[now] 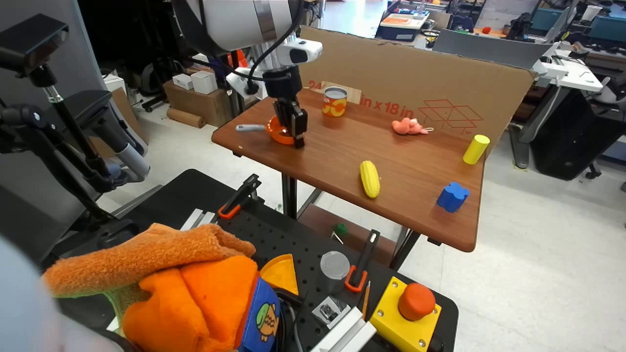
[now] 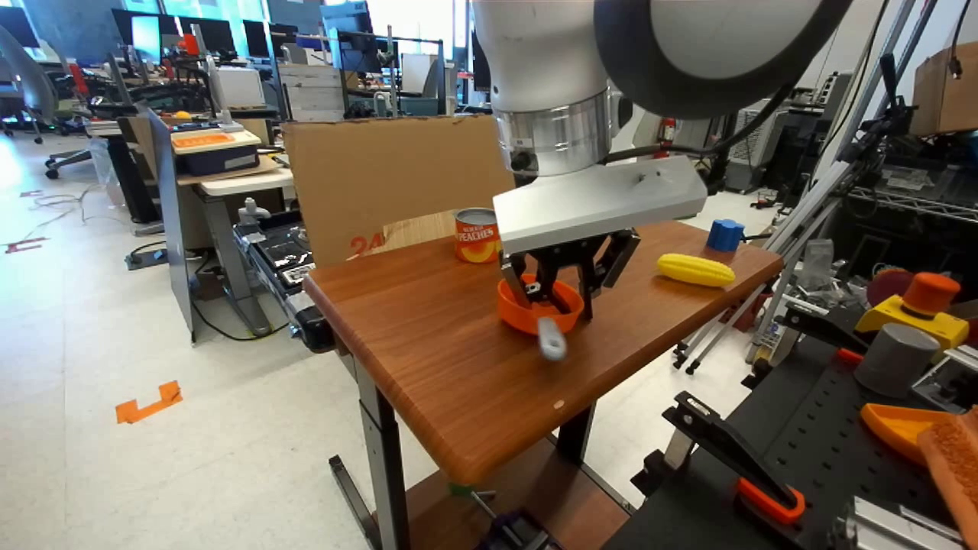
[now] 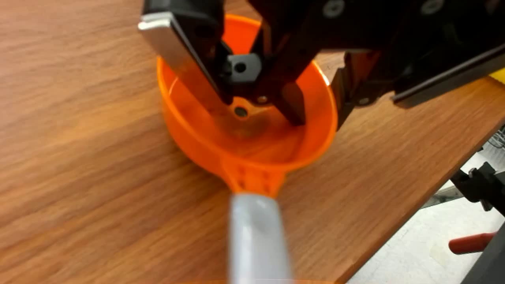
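Note:
An orange pan [image 1: 280, 138] with a grey handle [image 1: 250, 128] rests on the wooden table, toward its left end in exterior view 1. Over the pan's side wall stands my gripper, pointing down and part open. In the wrist view one dark finger [image 3: 292, 101] is inside the orange pan [image 3: 189, 137], while the other finger [image 3: 344, 97] is outside its right rim. The rim passes between them, with some space visible. From exterior view 2, the handle [image 2: 552, 339] points toward the camera and the gripper [image 2: 573, 307] sits low at the pan.
A peaches can [image 1: 334, 102] stands behind the pan near the cardboard wall [image 1: 411, 76]. Farther right are a pink toy [image 1: 409, 126], a yellow corn [image 1: 370, 179], a yellow cylinder [image 1: 476, 149] and a blue block [image 1: 453, 196]. The table's middle is mostly clear.

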